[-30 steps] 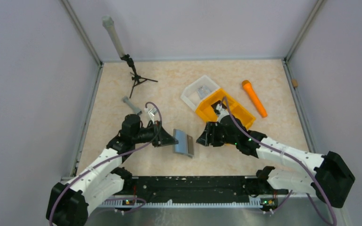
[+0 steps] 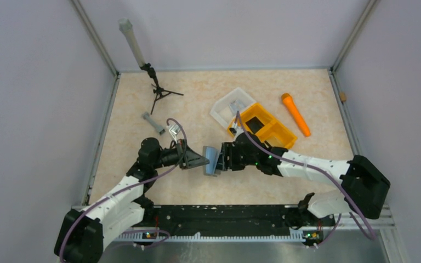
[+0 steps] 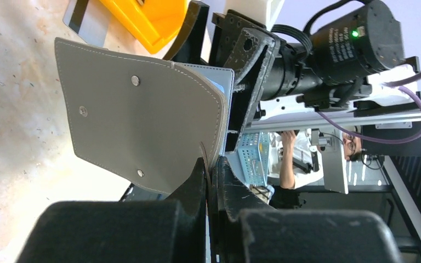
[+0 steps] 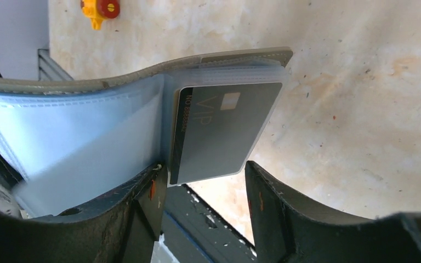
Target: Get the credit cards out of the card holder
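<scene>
The grey card holder (image 3: 137, 115) hangs above the table, spread open, its pale blue lining (image 4: 87, 131) facing the right wrist camera. My left gripper is shut on its edge. Inside a pocket, a grey VIP card (image 4: 222, 126) shows in the right wrist view. Right at that card's lower edge is my right gripper, open, its fingertips apart on either side of the card in that view; whether they touch it is unclear. Past the holder's edge, part of a striped grey card (image 3: 90, 22) shows in the left wrist view.
Behind the arms stand a yellow divided box (image 2: 279, 131) and a white tray (image 2: 219, 111). An orange microphone (image 2: 296, 115) lies at the back right, a small tripod (image 2: 159, 90) at the back left. Bare table surrounds the holder.
My right gripper has moved left, from clear of the holder to right up against it. The left arm and the holder have barely shifted.
</scene>
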